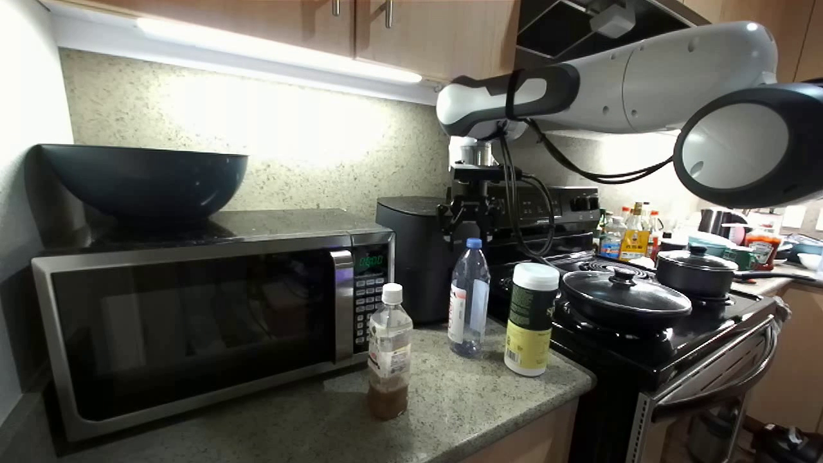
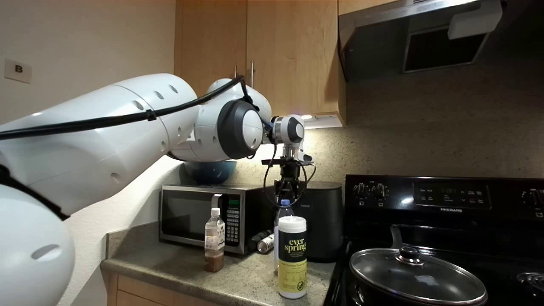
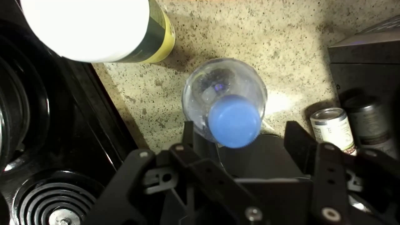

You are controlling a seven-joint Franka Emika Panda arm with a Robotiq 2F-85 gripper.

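A clear plastic bottle with a blue cap (image 1: 474,243) stands upright on the counter. My gripper (image 1: 467,234) points straight down just above it, fingers apart. In the wrist view, the blue cap (image 3: 235,121) shows between the two spread fingers, nearer the left one (image 3: 188,134), with space on either side; nothing is held. From the second exterior view, most of the bottle is hidden behind a wipes canister (image 2: 292,257) with a white lid.
A bottle of brown liquid (image 1: 389,355) stands by the microwave (image 1: 208,332). The stove (image 1: 617,347), with lidded pans, lies right of the canister. Small cans (image 3: 332,127) and a black appliance (image 2: 318,222) sit close behind the blue-capped bottle.
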